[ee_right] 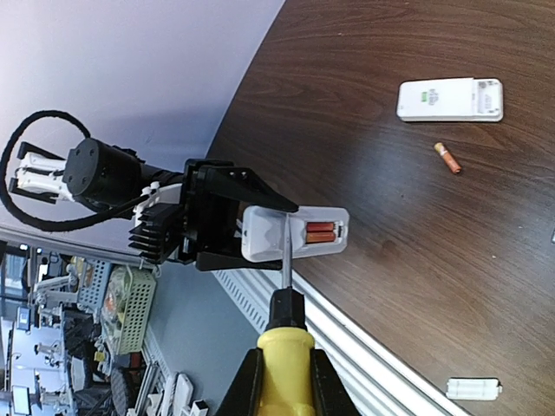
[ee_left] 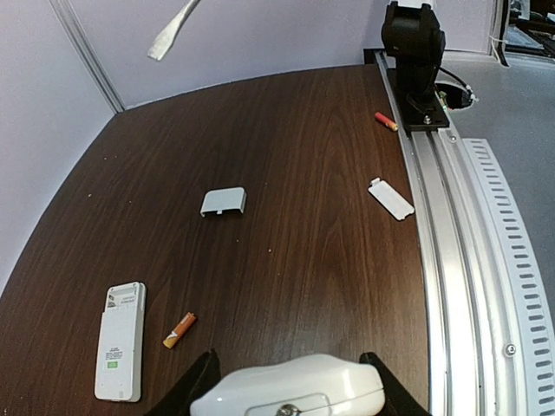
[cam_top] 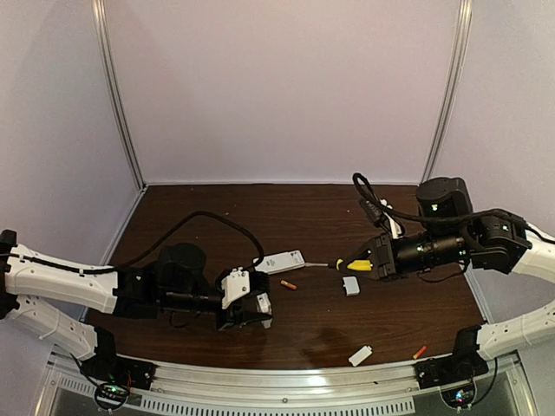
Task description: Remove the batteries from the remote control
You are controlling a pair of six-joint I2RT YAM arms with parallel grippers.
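My left gripper [cam_top: 260, 299] is shut on a white remote control [ee_right: 260, 236], held above the table towards the front. In the right wrist view, its compartment lies open with red batteries [ee_right: 320, 231] inside. My right gripper is shut on the yellow handle of a screwdriver-like tool [ee_right: 287, 355]. The thin metal shaft points left in the top view, its end apart from the held remote. An orange battery [cam_top: 289, 284] lies loose on the table, and a red battery [cam_top: 420, 353] rests near the front right edge.
Another white remote [cam_top: 279, 263] lies on the table behind the held one. A light grey cover [cam_top: 350, 286] is below the right gripper, and a white cover [cam_top: 360, 355] sits near the front rail. Table space at the back is clear.
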